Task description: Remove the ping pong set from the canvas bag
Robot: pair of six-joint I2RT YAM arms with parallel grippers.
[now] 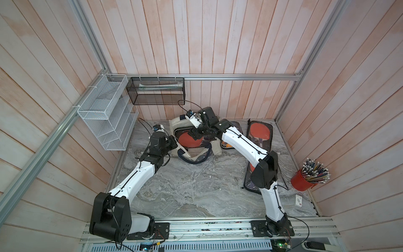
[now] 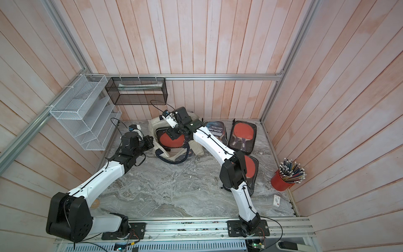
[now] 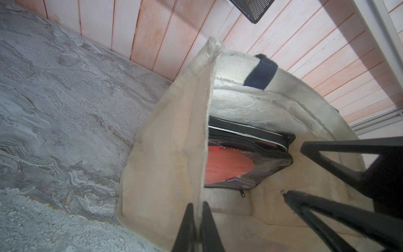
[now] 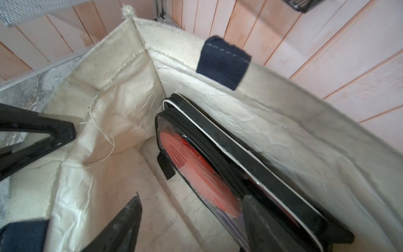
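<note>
The beige canvas bag (image 1: 215, 147) stands on the table toward the back left, its mouth open. Inside it, two black-edged ping pong sets lean against the far wall; the front set (image 4: 197, 172) shows a red paddle through its clear cover. My left gripper is shut on the bag's left side, the thin canvas edge running between its fingertips. Over the bag's mouth, my right gripper points down, its fingers apart and nothing between them. Its right finger (image 4: 260, 222) overlaps the front set in view; contact cannot be told.
Several other cased sets lie right of the bag, including one with orange balls (image 1: 226, 145) and one at the back right (image 2: 243, 136). A red cup of pens (image 1: 301, 181) stands far right. Wire baskets (image 1: 155, 92) hang behind. The table's front middle is clear.
</note>
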